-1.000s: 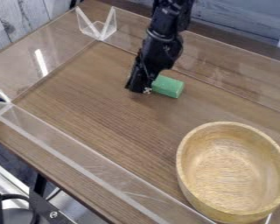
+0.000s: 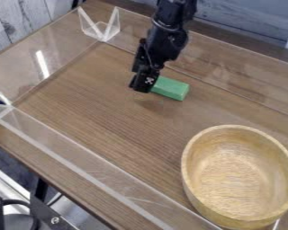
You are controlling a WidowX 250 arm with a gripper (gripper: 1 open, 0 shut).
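Note:
My black gripper point(image 2: 144, 74) reaches down from the top centre of the camera view, its tip low over the tabletop, just left of a green rectangular block point(image 2: 171, 88). It stands open, with nothing visible held. The block lies flat on the wooden table point(image 2: 98, 135).
A large round tan bowl point(image 2: 236, 175) sits at the lower right. A clear or white angular object point(image 2: 100, 25) stands at the back left. Transparent strips run along the table's left edge, with dark cables point(image 2: 21, 216) at the lower left. The middle of the table is clear.
The gripper has shifted slightly up and left, away from the green block, uncovering more of its left end. The block looks nearly unmoved.

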